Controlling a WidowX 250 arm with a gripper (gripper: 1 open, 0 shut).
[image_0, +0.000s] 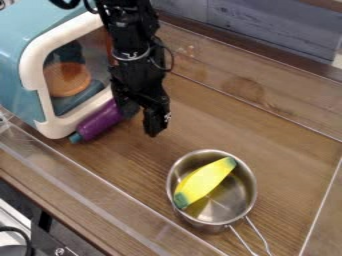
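Observation:
My black gripper (142, 112) hangs at the upper middle, over the far end of a purple object (98, 123), probably an eggplant, lying beside the blue box (40, 40) with white rim. Whether the fingers are open or shut I cannot tell. A steel pot (235, 206) with a yellow banana-like object (205, 181) in it sits at lower right.
An orange disc (67, 78) is inside the box. The wooden tabletop (247, 110) is otherwise clear in the middle and right, with a grey wall behind.

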